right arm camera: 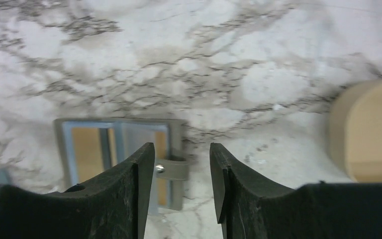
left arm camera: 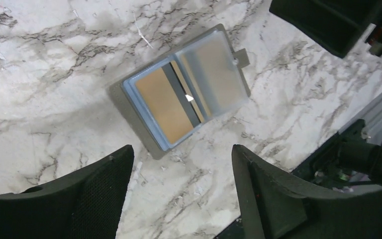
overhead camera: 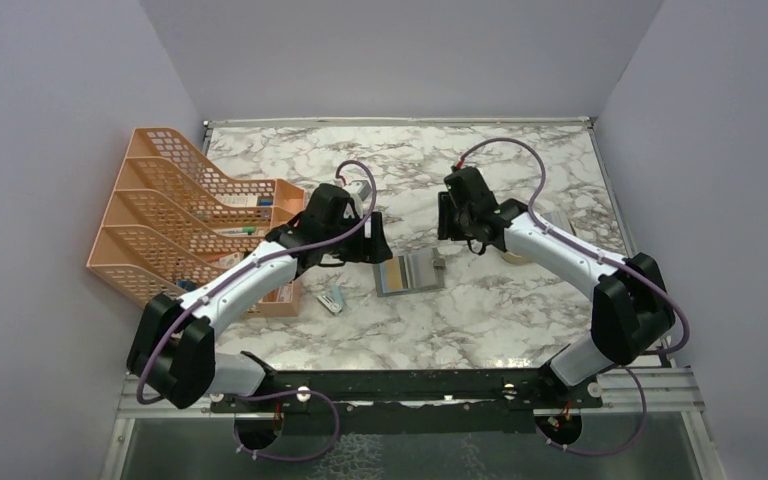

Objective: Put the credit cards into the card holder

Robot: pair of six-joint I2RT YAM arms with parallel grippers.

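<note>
The grey card holder (overhead camera: 412, 288) lies flat and opened out in the middle of the table. Tan and dark cards (left arm camera: 163, 103) show within its left half in the left wrist view, under a clear sleeve. A clear leaf (left arm camera: 216, 69) covers the other half, and a small tab with a snap (right arm camera: 173, 169) sticks out at the right edge. Above the holder's left side is my left gripper, part open and empty. My right gripper is raised to the upper right of the holder, fingers apart, with nothing between them.
An orange rack (overhead camera: 175, 225) with several items stands at the left. A small grey-blue item (overhead camera: 330, 300) lies between rack and holder. A tan box (right arm camera: 378, 132) sits at the right, partly behind my right arm. The marble table is clear at the back and front.
</note>
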